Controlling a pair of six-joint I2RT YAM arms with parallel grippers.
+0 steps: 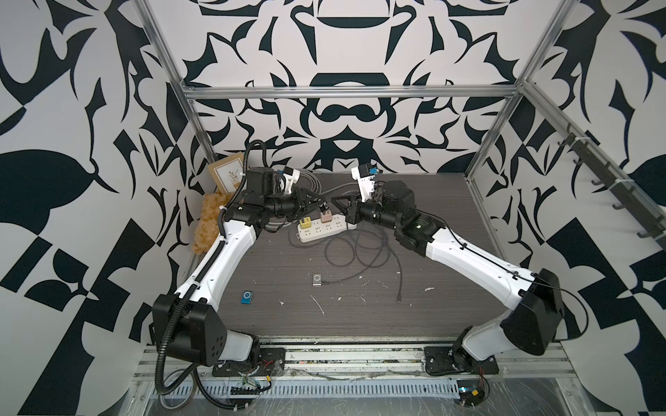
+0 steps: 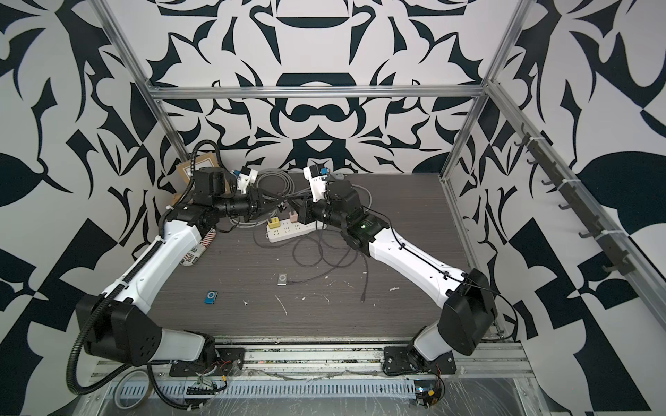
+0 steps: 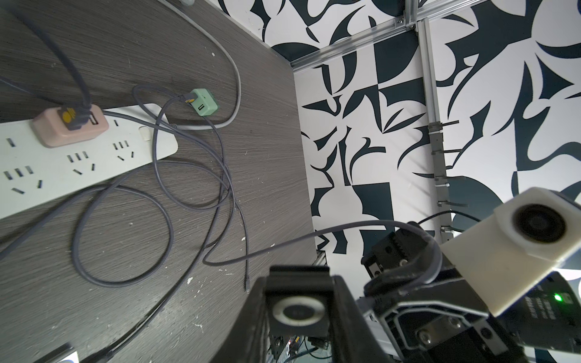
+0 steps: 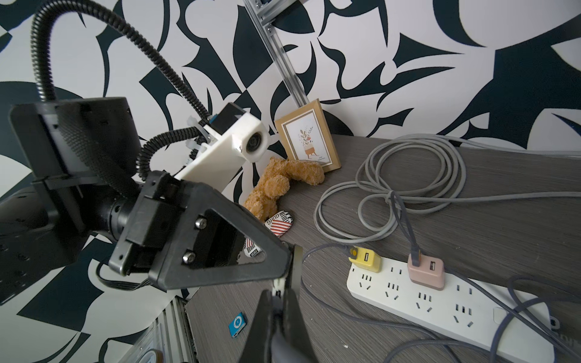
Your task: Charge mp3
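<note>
Face-on in the left wrist view is a small dark mp3 player (image 3: pixel 300 309) with a pale ring, held up by my left gripper, which is shut on it. Facing it is my right gripper, shut around a grey cable's plug (image 4: pixel 277 300); the plug's pale tip points at the player's edge (image 4: pixel 296 269). Whether the tip is inside the port, I cannot tell. The grey cable (image 3: pixel 345 227) loops up from the table to the right gripper. Both grippers (image 1: pixel 323 204) (image 1: pixel 341 202) meet above the power strip (image 1: pixel 312 233).
Pink (image 4: pixel 426 271) and yellow (image 4: pixel 365 259) chargers sit in the strip; a green one (image 3: pixel 204 102) lies behind it. A blue player (image 1: pixel 247 296) and a silver one (image 1: pixel 317 280) on a cable rest on the table. Loose cables cover its middle; the right side is clear.
</note>
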